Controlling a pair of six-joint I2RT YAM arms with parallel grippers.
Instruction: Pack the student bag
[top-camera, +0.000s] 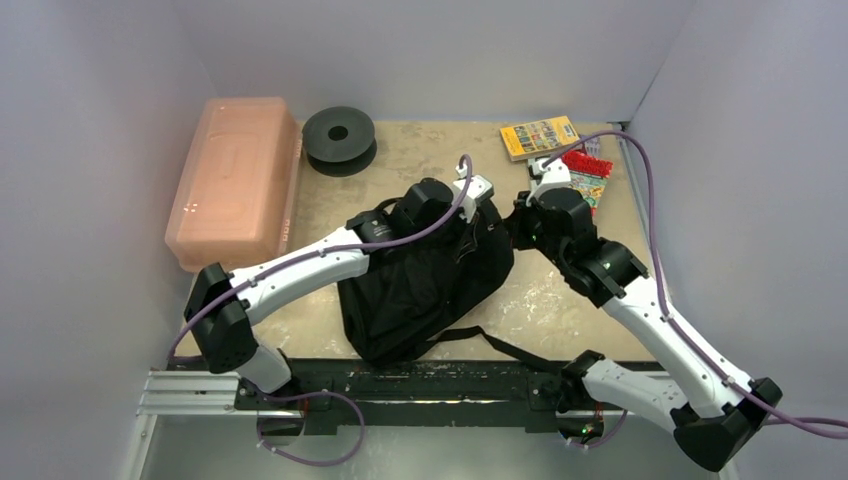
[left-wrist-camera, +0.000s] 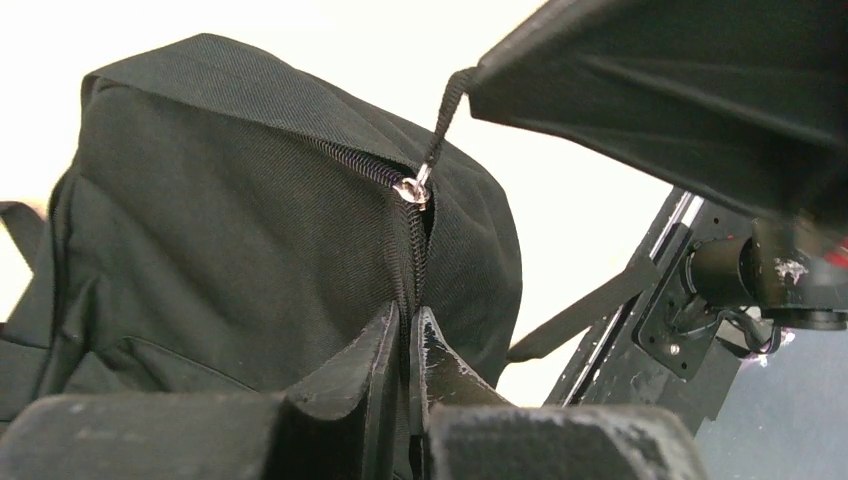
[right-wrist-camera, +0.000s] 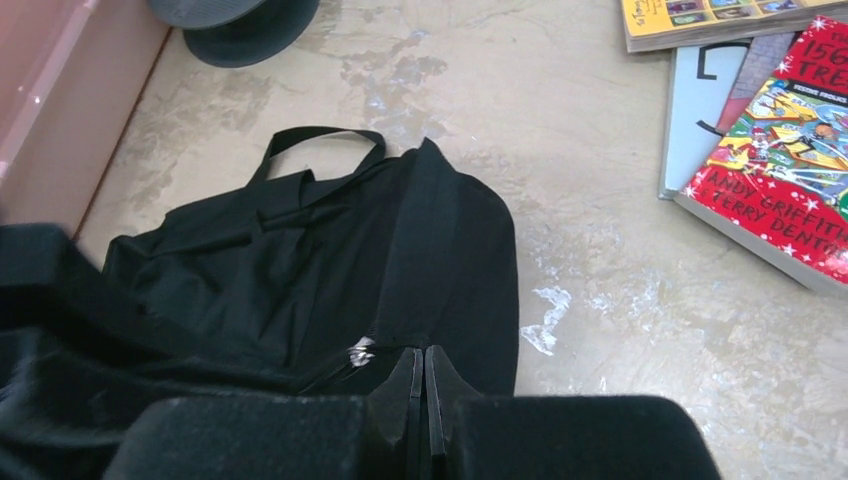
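The black bag (top-camera: 400, 310) lies on the table. In the left wrist view its zipper slider (left-wrist-camera: 412, 190) shows near one end of the opening, with a short pull cord (left-wrist-camera: 447, 115) stretched up to the tip of my right gripper. That gripper is shut on the cord; from the right wrist view, the cord leads from the slider to its fingertips. Just below the slider, my left gripper is shut on the bag's zipper edge. The left arm covers part of the bag from above.
At the back right are a yellow book (top-camera: 540, 137) and a red book (right-wrist-camera: 790, 150), with a light-blue one (right-wrist-camera: 698, 110) underneath. A pink box (top-camera: 235, 185) and a dark spool (top-camera: 338, 140) stand at the left. A strap (top-camera: 510, 350) trails toward the front edge.
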